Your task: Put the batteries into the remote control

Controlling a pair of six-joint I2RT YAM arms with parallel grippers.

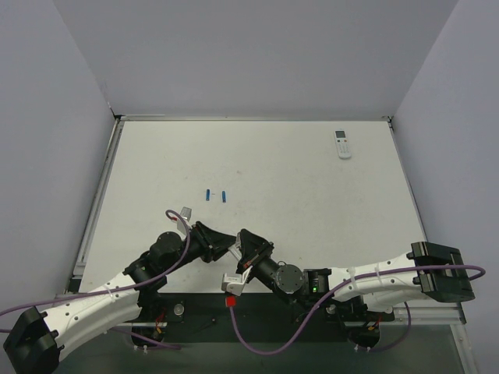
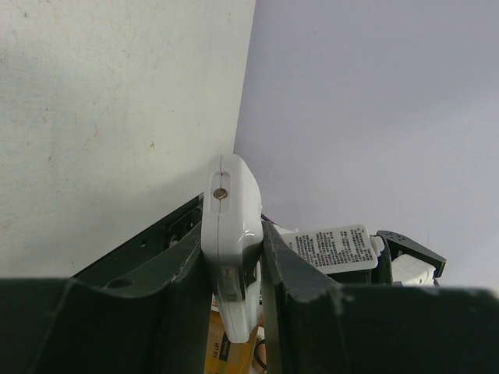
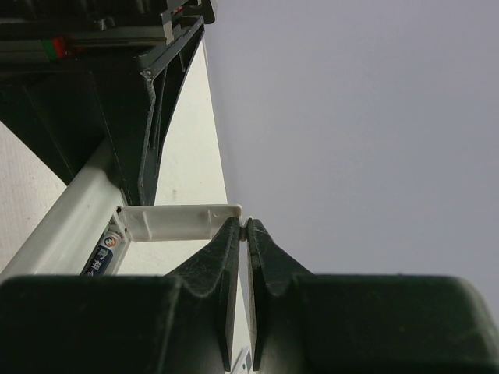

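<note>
A white remote control (image 2: 234, 206) is clamped in my left gripper, which is shut on its body. Its battery cover (image 2: 335, 248), bearing a printed label, stands swung out to the side. In the right wrist view, a dark battery (image 3: 100, 255) shows inside the remote's compartment, beside the opened cover (image 3: 175, 223). My right gripper is shut, its fingertips at the cover's free edge; whether they pinch it is unclear. From the top, the arms mostly hide the remote (image 1: 235, 252). Two blue batteries (image 1: 208, 195) (image 1: 224, 196) lie on the table.
Another white remote (image 1: 342, 144) with a small screen lies at the table's far right. The white table (image 1: 288, 171) is otherwise clear through its middle and back. Grey walls (image 1: 257, 54) enclose it. Both arms meet closely near the front edge.
</note>
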